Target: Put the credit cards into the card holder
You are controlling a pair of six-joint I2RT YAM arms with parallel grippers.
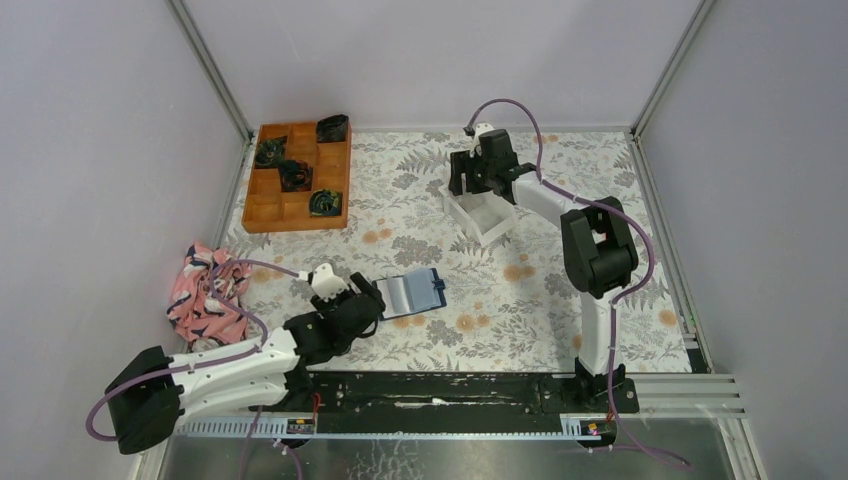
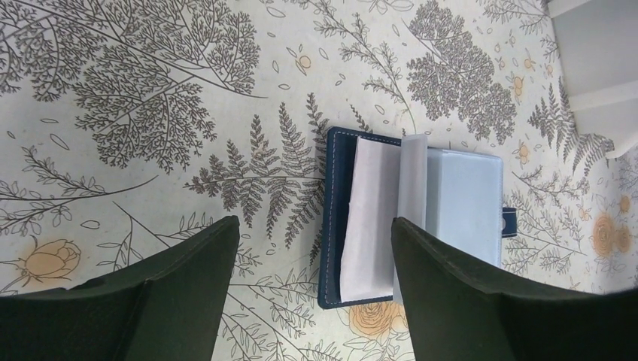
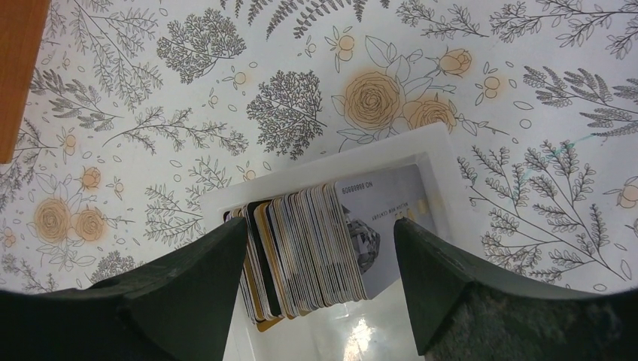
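The open card holder point(image 2: 465, 203), navy with pale sleeves, lies on the table at lower centre of the top view. My left gripper is open just left of and above it, one finger near its upright sleeve. A stack of credit cards point(image 3: 297, 248) lies in a white plastic box point(image 3: 432, 143) at the back right. My right gripper stands open over that stack, with its fingers either side of the cards in the wrist view; whether they touch cannot be told.
An orange compartment tray point(image 1: 296, 218) with dark items sits at the back left. A pink patterned cloth point(image 1: 205, 290) lies at the left edge. The floral tabletop is clear at the front right.
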